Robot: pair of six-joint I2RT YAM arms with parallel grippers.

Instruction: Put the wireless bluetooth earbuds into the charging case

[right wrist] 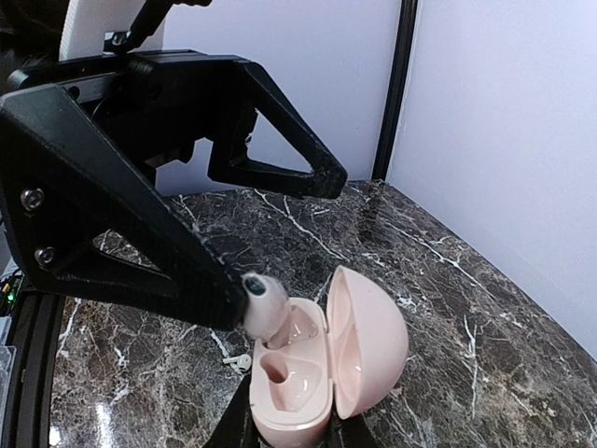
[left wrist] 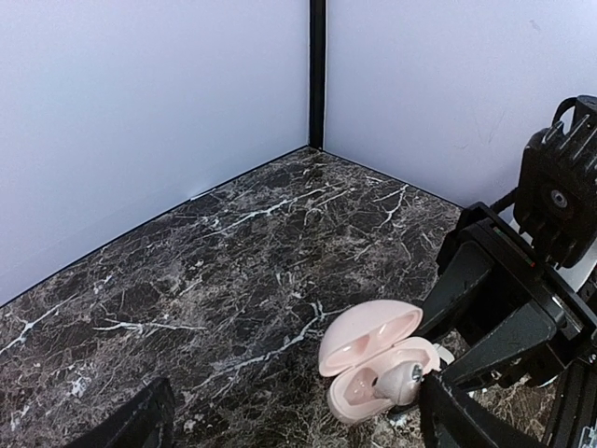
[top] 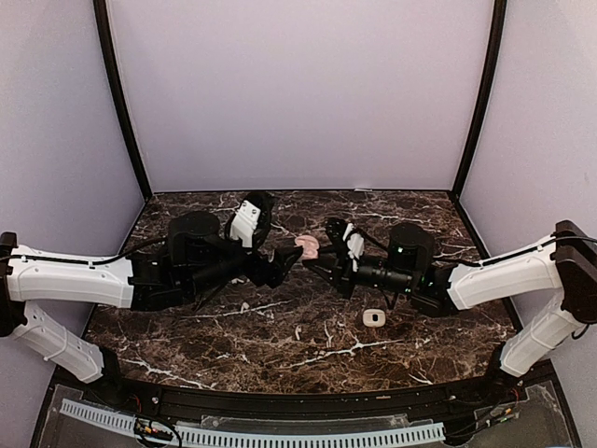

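An open pink charging case [top: 307,245] [left wrist: 351,392] [right wrist: 292,396] is held upright in my right gripper [top: 317,259], its lid raised. A pale earbud [right wrist: 265,308] sits at the case's edge over one cavity, partly hidden; the other cavity shows empty in the right wrist view. My left gripper [top: 284,258] is open right beside the case, one finger close against that earbud. Whether it touches the earbud is unclear.
A small white item with a dark middle [top: 373,318] lies on the dark marble table at front right. Several small pale pieces are scattered at front centre. The back of the table is clear.
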